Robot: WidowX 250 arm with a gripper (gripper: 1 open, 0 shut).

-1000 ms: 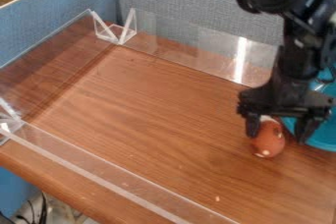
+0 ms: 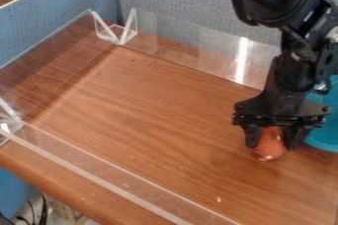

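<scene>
An orange-red rounded object (image 2: 268,146) rests on the wooden table at the right. My black gripper (image 2: 274,125) is down over it from above, its fingers around the object's upper part; whether they grip it is unclear. A teal bowl or bin (image 2: 321,134) sits behind the gripper at the right edge, partly hidden by the arm.
The wooden tabletop (image 2: 152,125) is clear across the middle and left. Clear plastic barriers with white corner brackets (image 2: 117,32) run along the back and left edges. A grey padded wall stands behind.
My gripper has moved slightly left and down onto the orange-red object, and its fingers look closer together around it.
</scene>
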